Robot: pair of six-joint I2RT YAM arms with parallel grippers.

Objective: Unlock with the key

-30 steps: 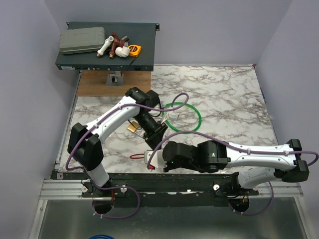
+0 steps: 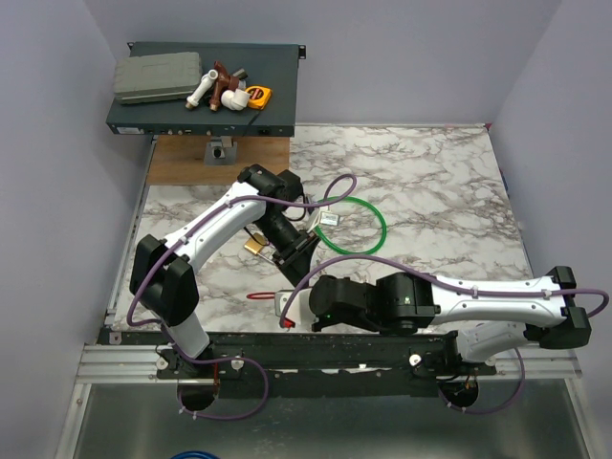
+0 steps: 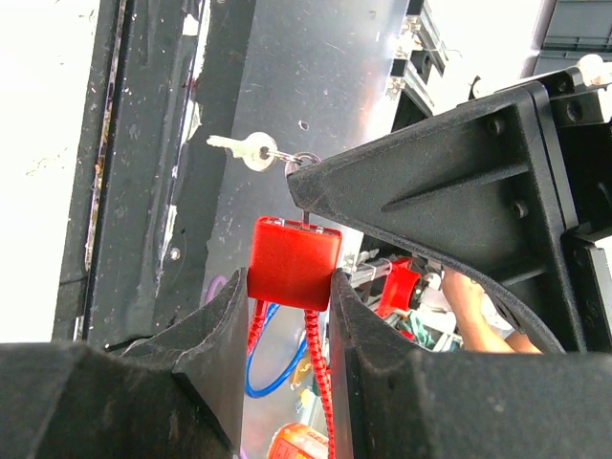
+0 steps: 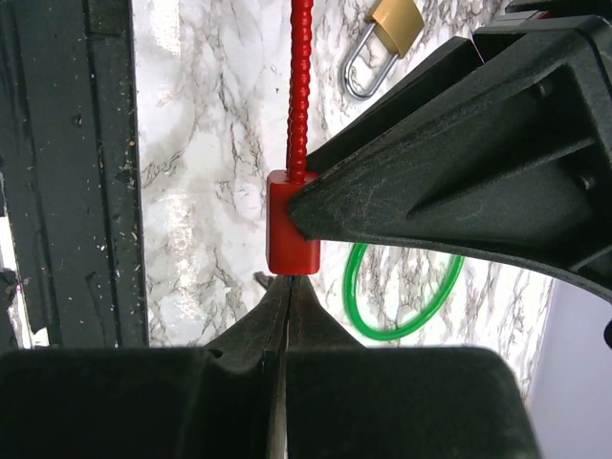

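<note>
My left gripper (image 2: 298,251) and right gripper (image 2: 298,304) meet at the lower middle of the table. A red key fob with a braided cord (image 3: 293,263) sits at the left gripper's fingertips in that wrist view; whether they grip it is unclear. A silver key (image 3: 256,150) hangs from its ring. In the right wrist view the fob (image 4: 292,229) lies against the upper finger, above my right gripper's shut tips (image 4: 289,282). A brass padlock (image 4: 397,24) with a steel shackle lies on the marble.
A green ring (image 2: 381,225) and a small white object (image 2: 329,219) lie on the marble (image 2: 430,191). A dark shelf (image 2: 153,120) with a grey case and tools stands at the back left. The right side of the table is clear.
My left gripper and arm have shifted very slightly in the top view; the right arm is almost unchanged.
</note>
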